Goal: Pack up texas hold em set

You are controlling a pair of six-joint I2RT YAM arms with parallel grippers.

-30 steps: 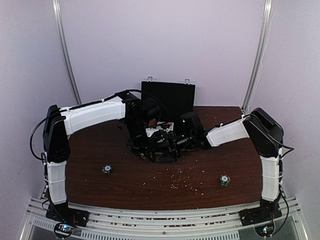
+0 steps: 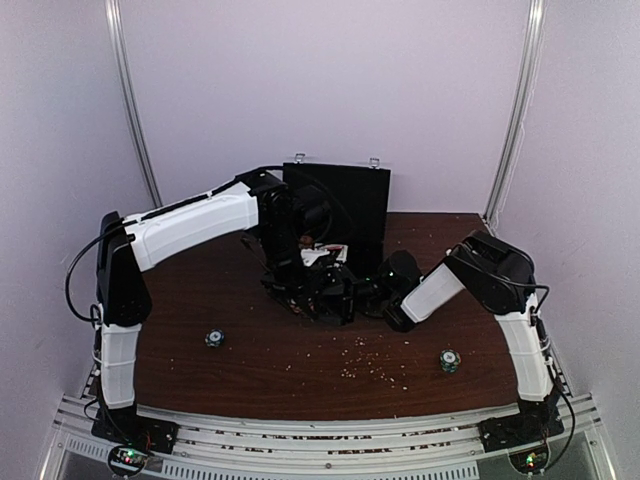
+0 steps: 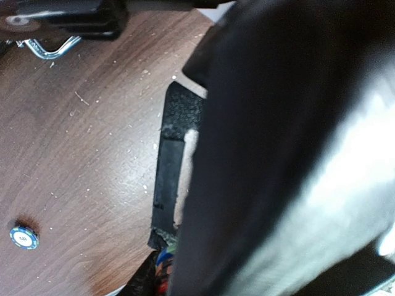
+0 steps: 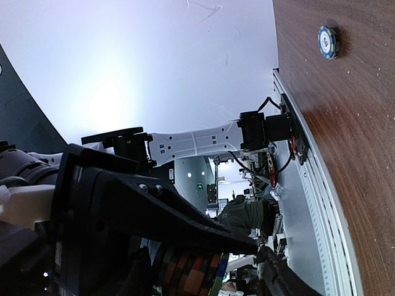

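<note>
My left gripper point(image 2: 316, 300) and right gripper point(image 2: 346, 297) meet in front of the open black case point(image 2: 345, 195), overlapping in the top view. A row of coloured poker chips point(image 4: 192, 270) shows beneath a black finger in the right wrist view, and a sliver of those chips point(image 3: 163, 271) is at the bottom of the left wrist view. Which gripper bears them, and how far each is open, I cannot tell. One small chip stack point(image 2: 214, 338) stands on the table at left and another chip stack point(image 2: 449, 360) at right.
Red and white items point(image 2: 335, 251) show in the case, mostly covered by my left arm. Pale crumbs point(image 2: 365, 362) are scattered over the table's front middle. The front left and front right are mostly clear around the chip stacks.
My right forearm and elbow have shifted left and its wrist has come lower in the top view. My left arm has moved slightly right. Both table stacks stay put.
</note>
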